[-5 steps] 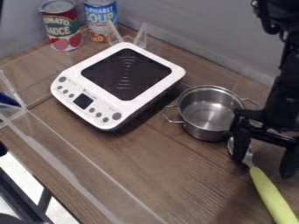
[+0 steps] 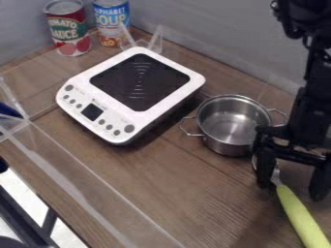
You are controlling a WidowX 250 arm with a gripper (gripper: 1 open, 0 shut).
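Observation:
My black gripper is low at the right, just right of a steel pot. Beneath it lies a long pale yellow-green object with a metal end, which runs from under the fingers toward the bottom right. Whether the fingers are closed on it I cannot tell. A white portable cooktop with a black top sits left of the pot.
A tomato sauce can and an alphabet soup can stand at the back left. A blue item is at the left edge. Bare wooden counter fills the front middle.

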